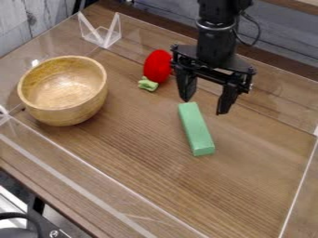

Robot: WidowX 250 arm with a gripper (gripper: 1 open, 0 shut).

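Note:
My black gripper (211, 76) hangs over the back middle of the wooden table (112, 172), its two fingers spread wide apart with nothing visible between them. Just below it a long green block (196, 128) lies flat on the table. A red rounded object (158, 66) sits left of the gripper, with a small green item (149, 85) beside it.
A large wooden bowl (62, 91) stands at the left. A clear wire-like or plastic piece (102, 30) is at the back left. Black cabling shows at the lower left corner. The right and front of the table are clear.

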